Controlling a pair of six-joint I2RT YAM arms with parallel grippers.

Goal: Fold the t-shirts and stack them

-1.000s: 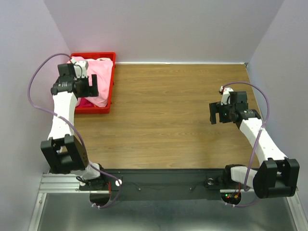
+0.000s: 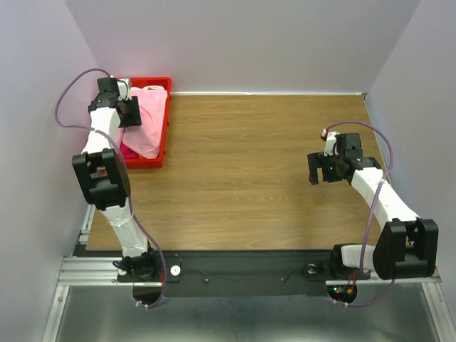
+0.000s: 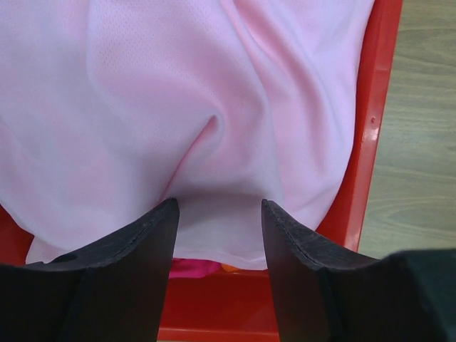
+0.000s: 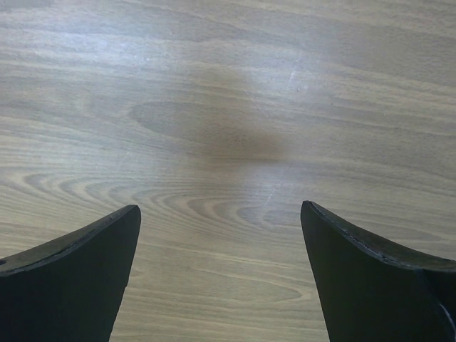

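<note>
In the top view a red bin (image 2: 165, 121) at the back left holds a pink T-shirt (image 2: 148, 117) with darker pink cloth (image 2: 130, 154) under it. My left gripper (image 2: 130, 112) is over the bin; in the left wrist view its fingers, part open, sit down at the pale pink fabric (image 3: 128, 100), with a fold running between them. No cloth is pinched. My right gripper (image 2: 318, 168) stands open over bare table at the right, nothing between its fingers.
The wooden table (image 2: 242, 171) is clear across its middle. Pale walls stand at the back and both sides.
My left arm has reached further back over the bin, its gripper now at the pink cloth. The right arm has shifted only slightly.
</note>
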